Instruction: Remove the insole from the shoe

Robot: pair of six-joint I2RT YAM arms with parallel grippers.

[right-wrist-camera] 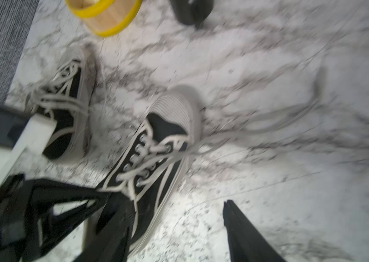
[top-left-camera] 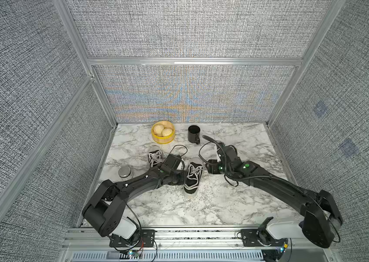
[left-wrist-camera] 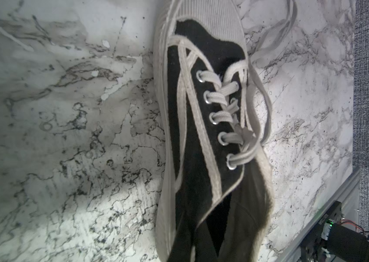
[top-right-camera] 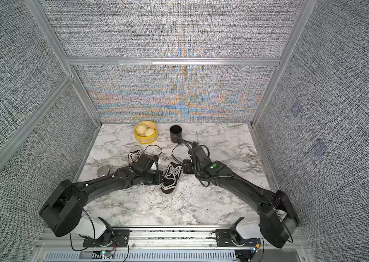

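Note:
A black shoe with white laces point(top-left-camera: 193, 179) stands upright on the marble table, between my two grippers. The left wrist view shows its laces point(left-wrist-camera: 221, 96) and opening point(left-wrist-camera: 250, 209) close up; I cannot make out an insole. My left gripper is shut at the near part of the shoe; whether it pinches the upper there cannot be told. To the right of the shoe, my right gripper has its fingers apart over bare table, with nothing between them. A loose lace point(right-wrist-camera: 263, 126) trails away from the shoe.
A second shoe point(right-wrist-camera: 64, 113) stands to the left, partly hidden by the left arm. A yellow-rimmed basket of buns point(top-left-camera: 163, 138) and a black mug point(top-left-camera: 194, 133) stand behind. A round tin point(top-left-camera: 125, 171) sits at left. The table's right side is mostly clear.

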